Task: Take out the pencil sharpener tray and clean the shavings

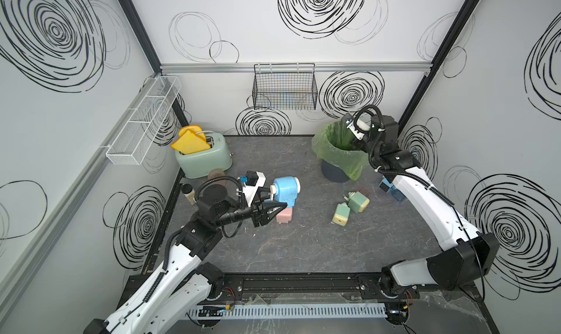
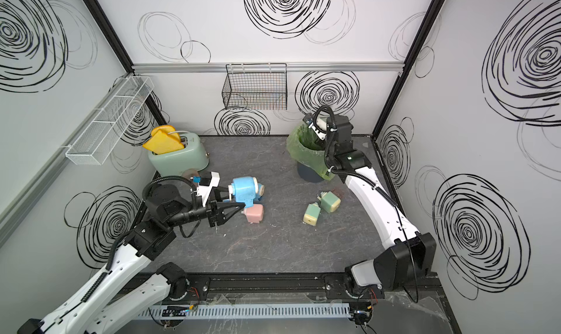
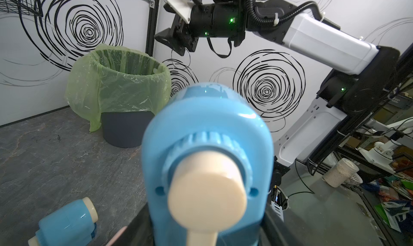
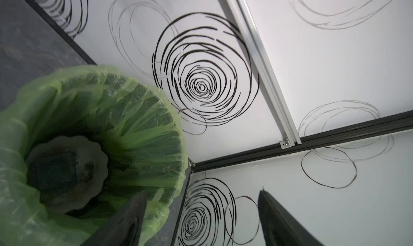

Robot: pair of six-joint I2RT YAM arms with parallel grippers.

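Note:
A blue pencil sharpener (image 1: 285,189) is held up over the table by my left gripper (image 1: 268,208), shut on it; in the left wrist view its body (image 3: 206,116) fills the middle. The bin (image 1: 333,171) with a green liner (image 2: 301,152) stands at the back right. My right gripper is raised just above the bin, its fingers apart with nothing seen between them. Inside the bin, in the right wrist view, a dark squarish thing (image 4: 56,172) lies on the pale bottom; I cannot tell what it is.
Green sharpeners (image 1: 340,214), a pink one (image 2: 253,213) and blue ones lie on the table. A toaster (image 1: 204,161) with yellow slices stands back left. Wire baskets (image 1: 284,88) hang on the walls. The front middle of the table is clear.

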